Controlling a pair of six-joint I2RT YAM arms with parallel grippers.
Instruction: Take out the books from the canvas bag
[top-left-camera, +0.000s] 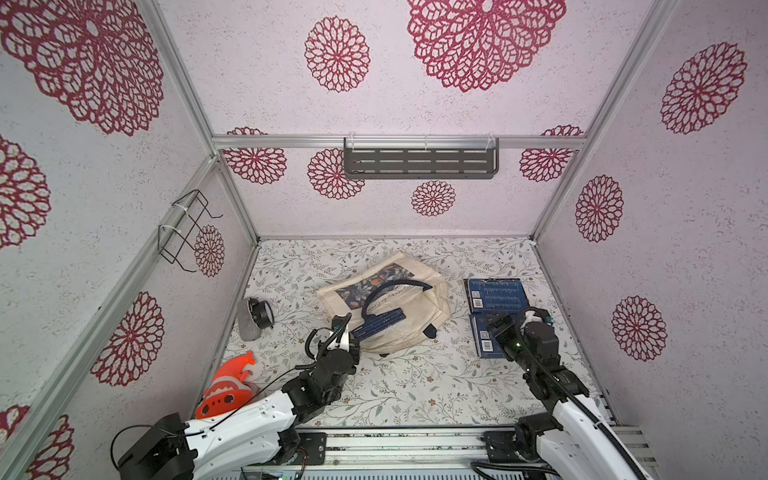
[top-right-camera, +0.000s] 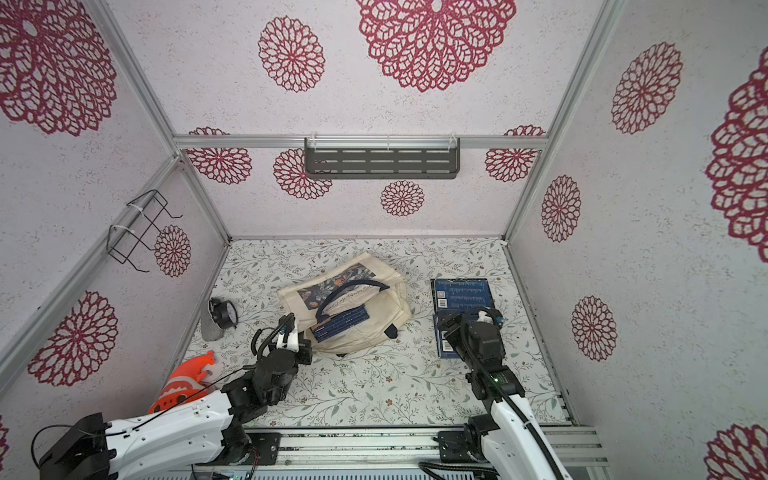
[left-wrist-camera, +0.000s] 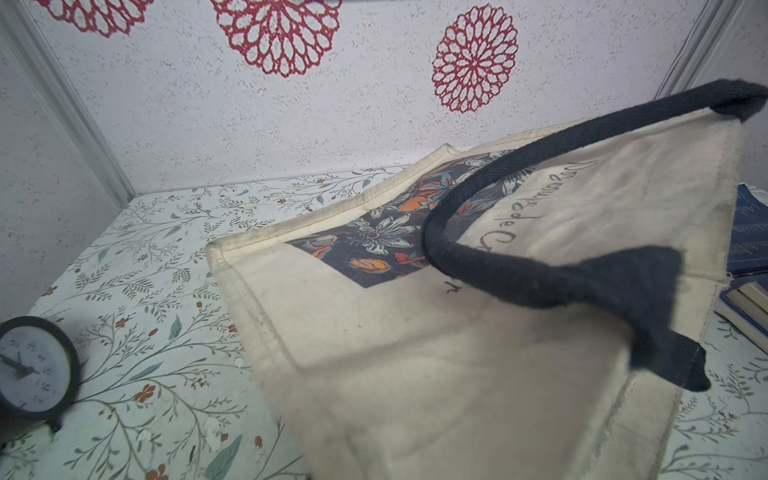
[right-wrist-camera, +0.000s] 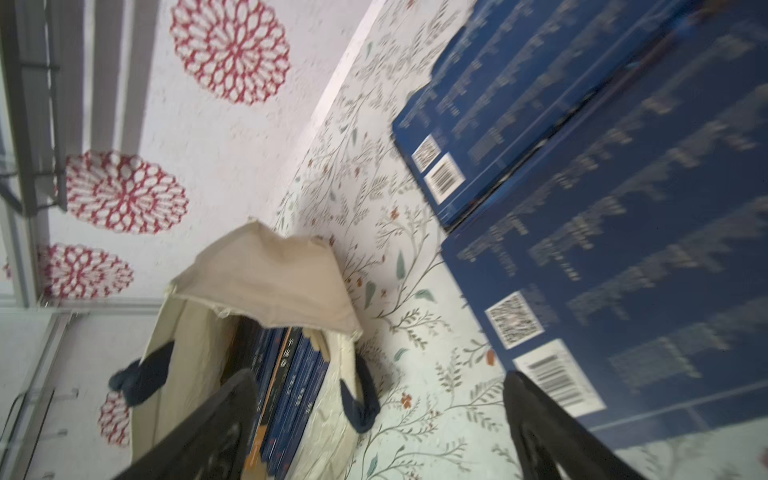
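The cream canvas bag (top-left-camera: 416, 312) lies on its side at the table's middle, its mouth facing right. Inside, several books (right-wrist-camera: 292, 384) show their spines in the right wrist view, and one blue book (top-left-camera: 380, 325) shows from above. My left gripper (top-left-camera: 345, 340) is shut at the bag's near left edge; its fingers are outside the left wrist view, so whether cloth is pinched cannot be seen. Out on the table at right lie blue books, a rear one (top-left-camera: 496, 294) and a front one (top-left-camera: 485, 340). Open and empty, my right gripper hangs over the front book's left side.
A dark bag handle (left-wrist-camera: 512, 280) loops over the printed side. At left stand a clock (top-left-camera: 260, 313) and an orange toy (top-left-camera: 228, 388). Bare tabletop (top-left-camera: 432, 384) lies between the arms, and a grey shelf (top-left-camera: 420, 162) hangs on the back wall.
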